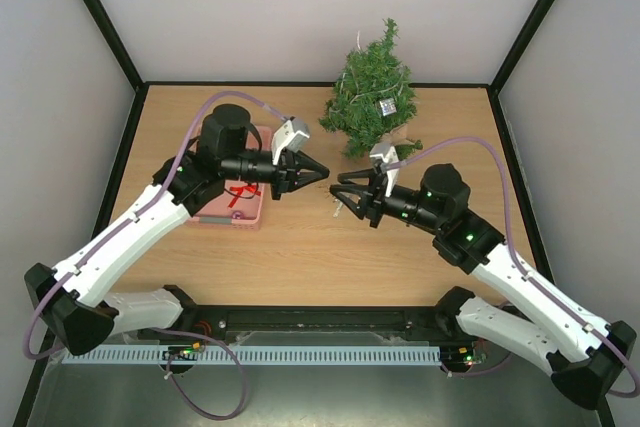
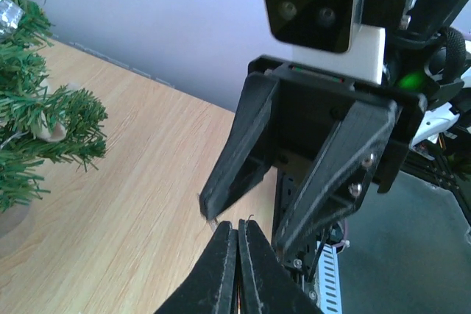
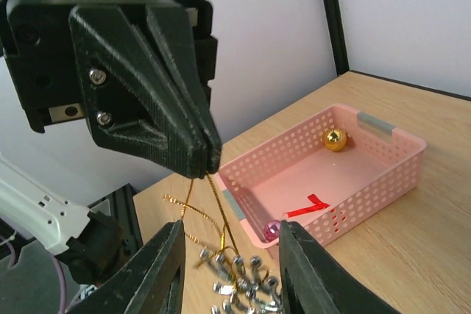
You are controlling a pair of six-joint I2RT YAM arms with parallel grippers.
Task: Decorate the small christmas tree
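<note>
My left gripper (image 1: 325, 171) is shut on the thin gold cord (image 3: 222, 224) of a silver beaded ornament (image 3: 239, 284), which hangs below its fingertips (image 3: 204, 156). The right gripper stands open close beneath, its two fingers on either side of the hanging ornament in the right wrist view; whether they touch it I cannot tell. Both grippers face each other over the table's middle. The small green tree (image 1: 370, 92) stands at the back right, with part of its branches (image 2: 66, 126) at the left of the left wrist view.
The pink basket (image 3: 401, 163), left on the table, holds a gold ball (image 3: 334, 139), a red ribbon (image 3: 307, 207) and a purple ball (image 3: 272, 230). My left arm partly covers it from above. The front of the table (image 1: 300, 267) is clear.
</note>
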